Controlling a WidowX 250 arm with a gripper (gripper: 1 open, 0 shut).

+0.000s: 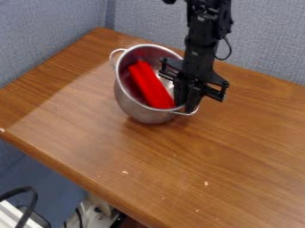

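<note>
A steel pot point(137, 108) with two loop handles stands tilted on the wooden table point(152, 169), holding a long red object point(149, 85). My black gripper point(181, 93) is at the pot's right side, reaching over the rim beside the red object. Its fingertips are partly hidden at the rim, so whether it grips anything cannot be told.
The table is clear to the right and front of the pot and at the far left. Grey padded walls border the back. Cables and equipment lie off the lower left edge.
</note>
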